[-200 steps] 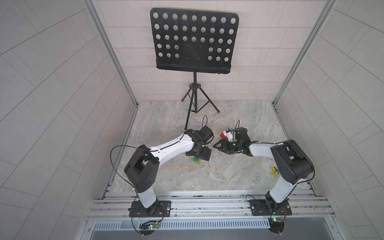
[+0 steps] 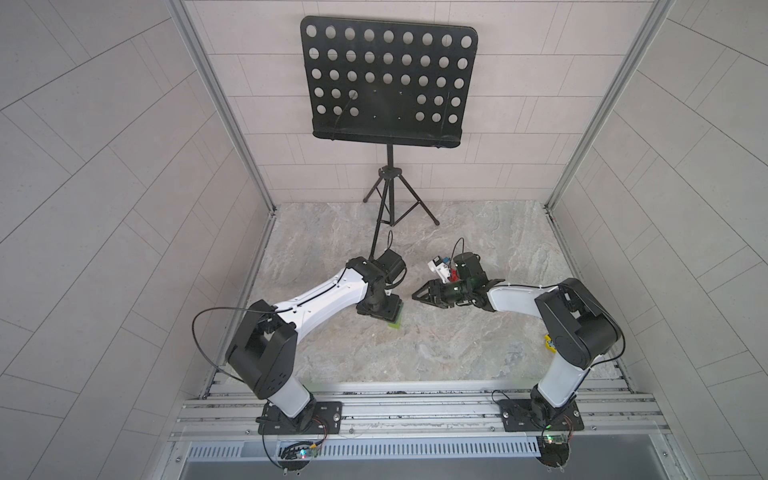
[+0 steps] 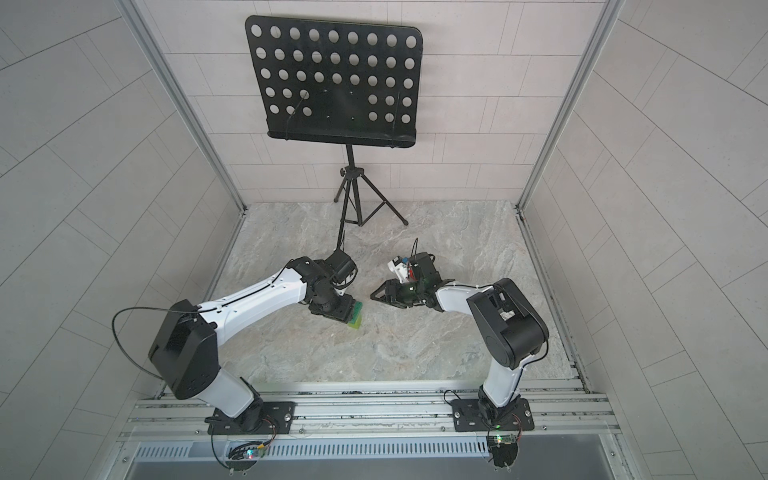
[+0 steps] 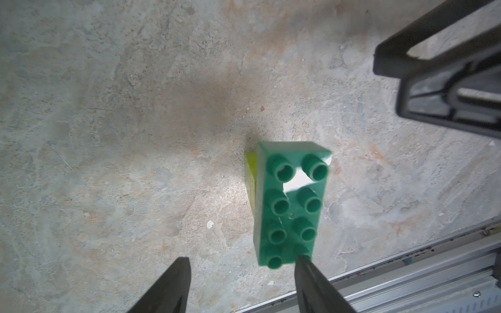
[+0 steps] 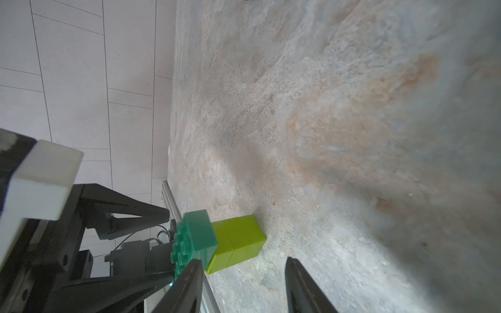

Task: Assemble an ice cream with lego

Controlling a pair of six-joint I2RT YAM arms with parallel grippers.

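A green brick (image 4: 289, 214) with studs sits against a lime brick (image 5: 239, 239) near the middle of the floor. My left gripper is beside them, its fingertips apart in its own wrist view; whether it grips anything is unclear. My right gripper is just to the right, fingers apart with nothing clearly held, pointing toward the bricks. A red piece shows behind the right gripper in the top views, partly hidden by it.
A black music stand (image 2: 388, 120) stands at the back. A yellow object (image 2: 549, 342) lies at the right, partly behind the right arm. The floor (image 2: 312, 240) is clear at back left and front middle.
My right gripper has moved left, toward the bricks. My left gripper shifted left in the top left view.
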